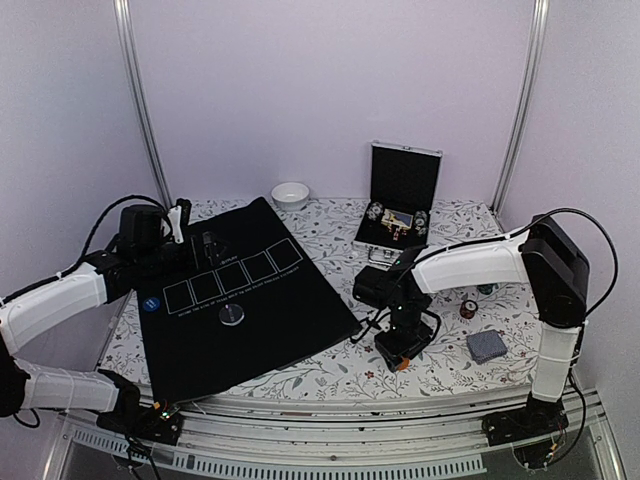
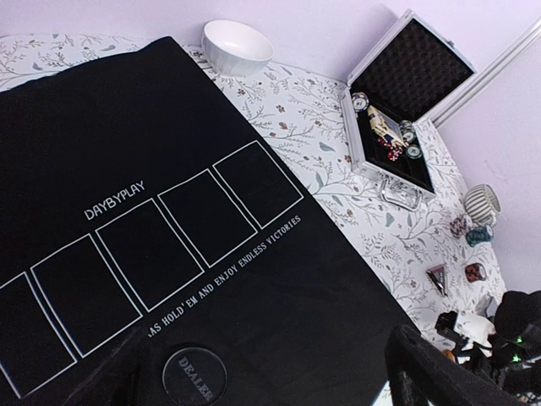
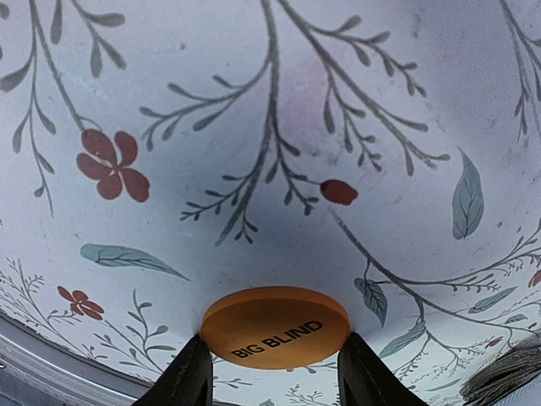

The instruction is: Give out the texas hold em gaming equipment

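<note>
The orange BIG BLIND disc (image 3: pixel 275 334) is held tilted between my right gripper's fingertips, over the front of the patterned table. My right gripper (image 1: pixel 398 360) is around it, its fingers (image 3: pixel 193 372) at the disc's left and right edges. Over the black mat (image 1: pixel 290 325), my left gripper stands open and empty. A round DEALER disc (image 2: pixel 194 375) rests on the mat below the printed card boxes. Near the mat's left edge is a blue disc (image 1: pixel 150 303). The open silver case (image 2: pixel 363 152) at the back holds chips and other pieces.
A white bowl (image 1: pixel 290 196) stands behind the mat. Right of my right gripper are a grey-patterned card deck (image 1: pixel 487 346) and a red chip stack (image 1: pixel 468 309). More small stacks sit near the right wall. Bare table lies between mat and case.
</note>
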